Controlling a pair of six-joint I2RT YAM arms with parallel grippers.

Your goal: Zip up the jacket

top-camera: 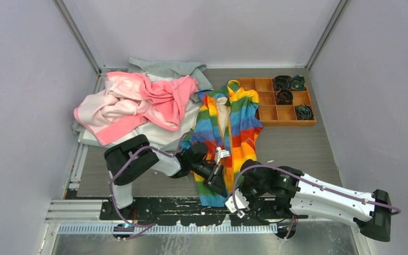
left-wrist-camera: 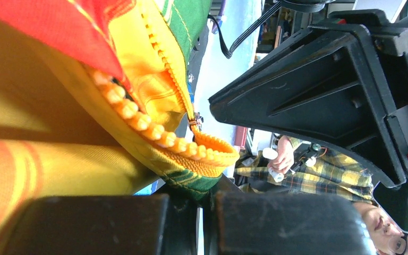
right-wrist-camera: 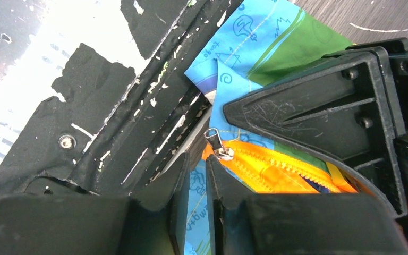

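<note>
The rainbow-striped jacket [top-camera: 243, 125] lies at the table's centre, its front open toward the near edge. My left gripper is shut at the bottom of the orange zipper tape [left-wrist-camera: 149, 127], with the folded green-and-orange hem right at its fingertips. My right gripper is at the near hem, its fingers close together just below the silver zipper slider [right-wrist-camera: 223, 151], whose pull tab stands upright; whether anything is between them is hidden. In the top view both grippers are close together over the jacket's bottom.
A pile of pink, white and grey clothes [top-camera: 127, 103] lies left of the jacket. A wooden divider box [top-camera: 267, 111] with several dark rolled items stands back right. Bare table shows at the right. The black, scuffed table edge [right-wrist-camera: 138, 106] borders the hem.
</note>
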